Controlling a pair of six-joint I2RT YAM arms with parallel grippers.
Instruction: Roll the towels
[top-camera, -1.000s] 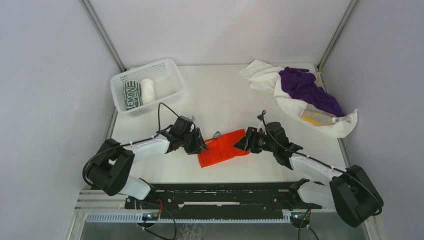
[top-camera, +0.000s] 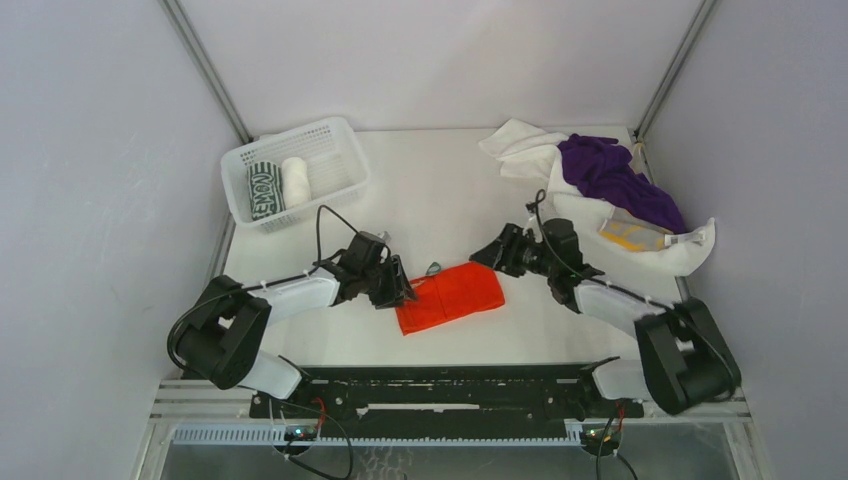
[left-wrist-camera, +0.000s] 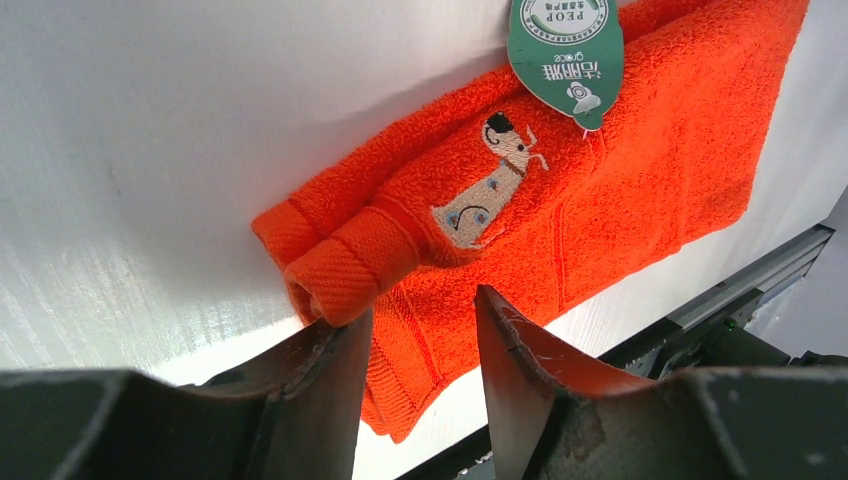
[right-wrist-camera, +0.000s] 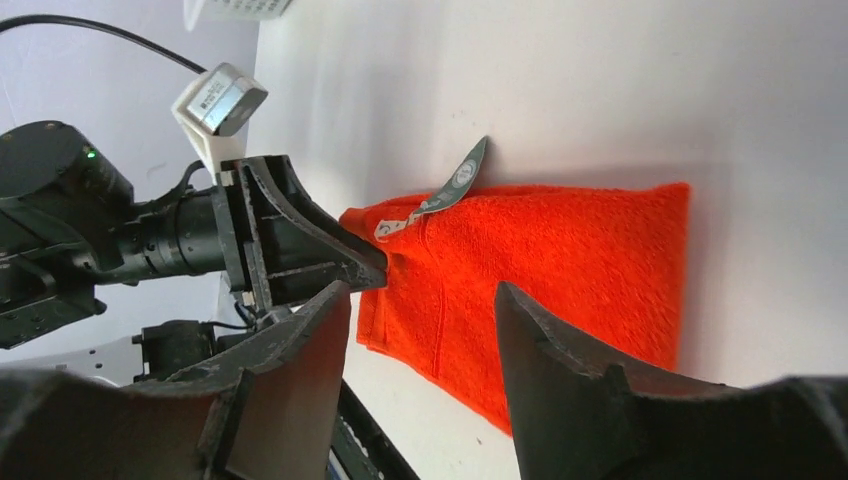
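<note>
A folded red-orange towel (top-camera: 448, 300) lies at the front middle of the table. Its left end carries an embroidered dog and a green tag (left-wrist-camera: 572, 55). In the left wrist view, my left gripper stands part open over that end, a gap between its fingers; a rolled fold of the towel (left-wrist-camera: 350, 262) sits just beyond the left finger. My right gripper (top-camera: 478, 262) is at the towel's far right corner in the top view. Its fingers are wide apart in the right wrist view, with the towel (right-wrist-camera: 560, 250) beneath and beyond them and nothing gripped.
A white basket (top-camera: 345, 165) at the back left holds a striped rolled towel (top-camera: 265, 190) and a white rolled one (top-camera: 296, 182). At the back right lie a purple towel (top-camera: 615, 178) and white cloth (top-camera: 525, 145) in a heap. The middle back of the table is clear.
My right gripper has moved away to the towel's far right corner. The left arm has stayed nearly in place, and the towel lies about the same.
</note>
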